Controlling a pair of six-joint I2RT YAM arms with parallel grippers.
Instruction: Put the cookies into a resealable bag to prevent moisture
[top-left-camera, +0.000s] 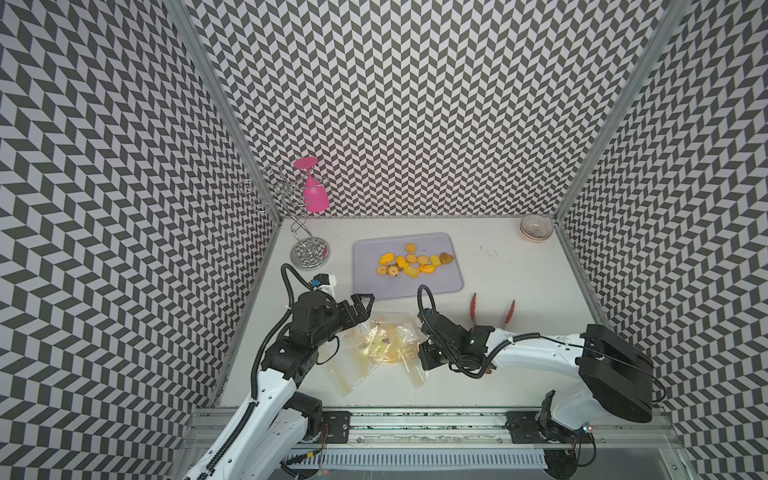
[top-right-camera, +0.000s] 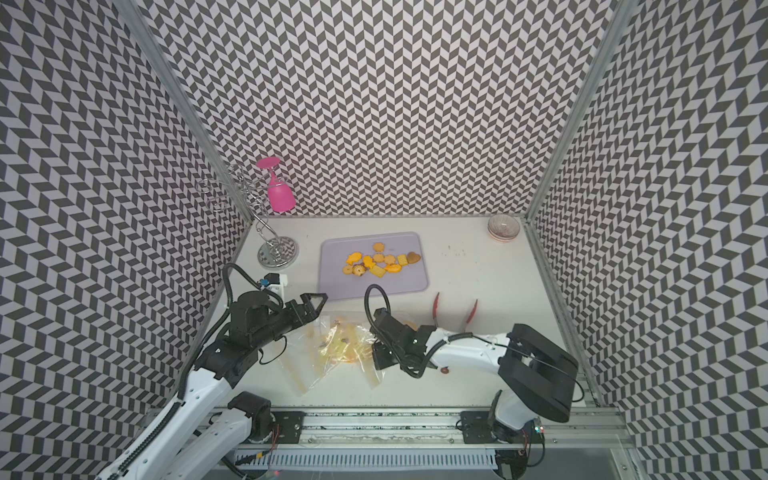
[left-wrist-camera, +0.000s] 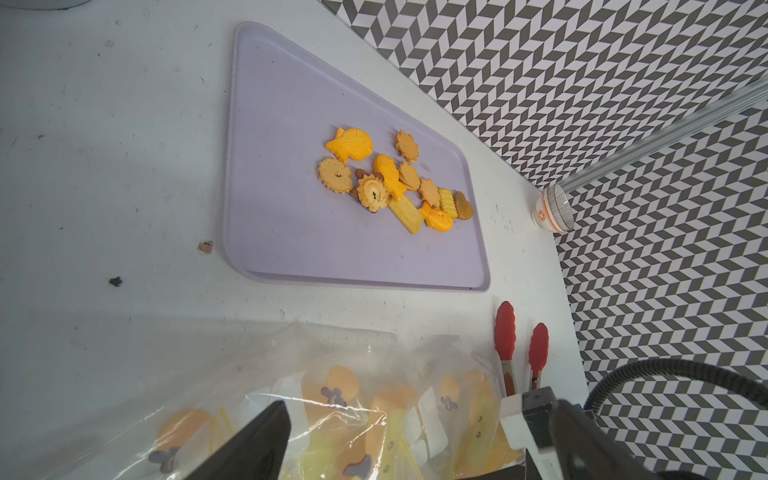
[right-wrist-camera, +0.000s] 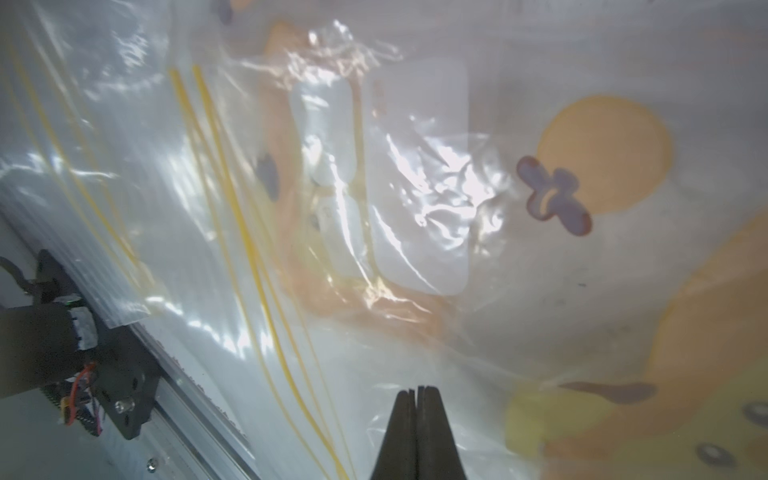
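Note:
Several cookies (left-wrist-camera: 372, 193), orange fish shapes, round scalloped ones and a bar among them, lie on the lilac tray (left-wrist-camera: 276, 216). In front of the tray, clear plastic bagging (top-left-camera: 384, 342) with printed cartoon patterns lies flat. It looks like two overlapping bags, with two sets of yellow zip lines (right-wrist-camera: 252, 248) showing. My left gripper (top-left-camera: 365, 307) stands open between the bagging and the tray's front edge, nothing between its fingers. Low over the bagging's right part, my right gripper is shut; I see no plastic pinched between its tips.
Red-tipped tongs (top-left-camera: 510, 311) lie right of the bagging, close behind the right arm. At the back left stands a metal rack with a pink goblet (top-left-camera: 315, 194); stacked bowls (top-left-camera: 536, 227) sit at the back right. Bare table (top-left-camera: 500, 268) lies right of the tray.

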